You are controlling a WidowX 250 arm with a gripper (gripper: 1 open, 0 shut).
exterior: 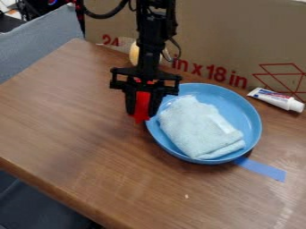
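Observation:
My black gripper (145,90) is shut on a red object (141,107), held upright just left of the blue plate (244,122) at its rim; the gripper hides much of it. A folded pale cloth (199,130) lies on the plate. Whether the red object touches the table or the plate I cannot tell.
A toothpaste tube (276,98) lies behind the plate at the right. A cardboard box (239,45) stands along the back, with a yellow object partly hidden behind the arm. The wooden table (72,116) is clear at left and front. Blue tape (262,168) lies beside the plate.

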